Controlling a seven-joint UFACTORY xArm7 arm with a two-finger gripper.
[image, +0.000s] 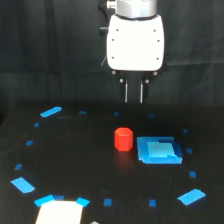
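Observation:
A white gripper (134, 86) hangs upright in the upper middle, its two thin fingers open and apart with nothing visible between them. Below it a red hexagonal object (123, 139) stands on the dark surface. Right of that sits a blue tray-like item (143, 150) with a lighter blue piece (160, 150) inside. My gripper is above both, apart from them.
Short strips and small squares of blue tape (191, 196) mark the dark table (100, 175) around the objects. A white item (60, 213) is cut off at the lower left. A dark curtain hangs behind.

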